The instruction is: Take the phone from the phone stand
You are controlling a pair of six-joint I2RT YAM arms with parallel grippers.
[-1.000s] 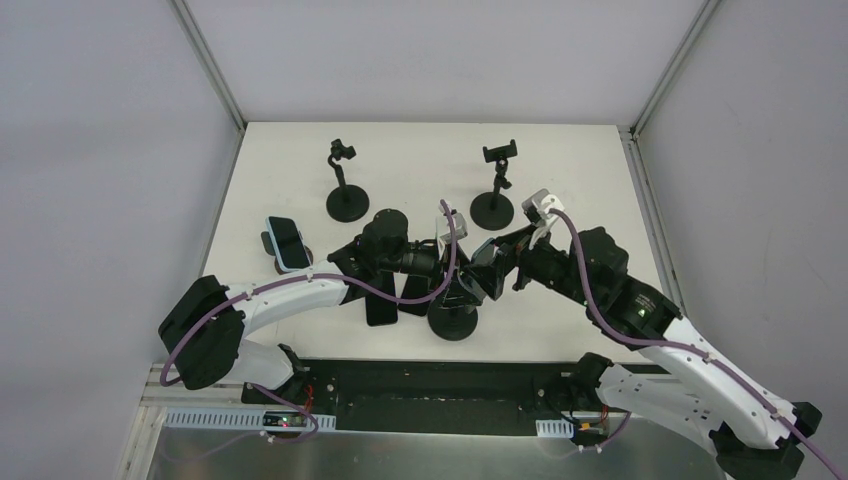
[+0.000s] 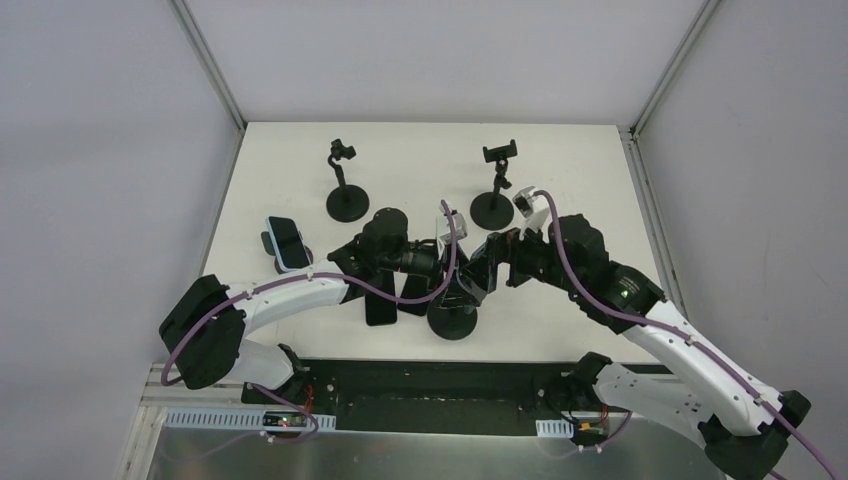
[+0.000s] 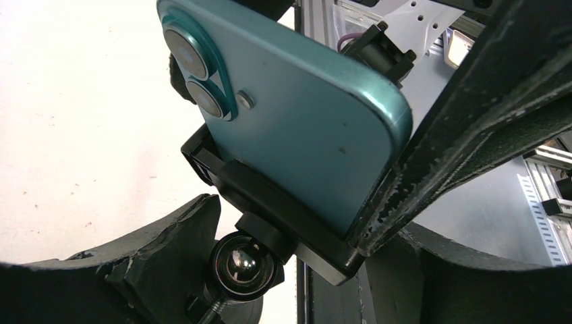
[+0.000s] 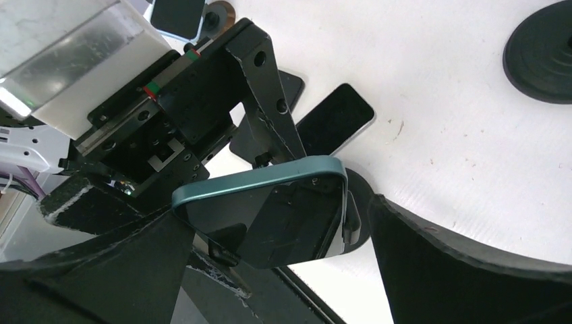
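Observation:
A teal phone (image 3: 303,115) sits in the black clamp (image 3: 283,209) of a phone stand whose round base (image 2: 453,321) rests near the table's front edge. My left gripper is part open, its fingers (image 3: 168,253) spread on both sides of the clamp below the phone. From the right, my right gripper reaches in, open, with the phone's teal edge between its spread fingers. In the right wrist view, a gap or contact at the phone's sides is hard to tell. The grippers cover most of the phone in the top view.
Two dark phones (image 2: 381,302) lie flat left of the stand, partly under my left arm. Two empty stands (image 2: 347,203) (image 2: 491,210) stand at the back. Another phone (image 2: 287,243) leans on a stand at the left. The table's right side is largely clear.
My right arm has shifted left, bringing its gripper in around the phone. The left arm and the stand's base look almost unchanged.

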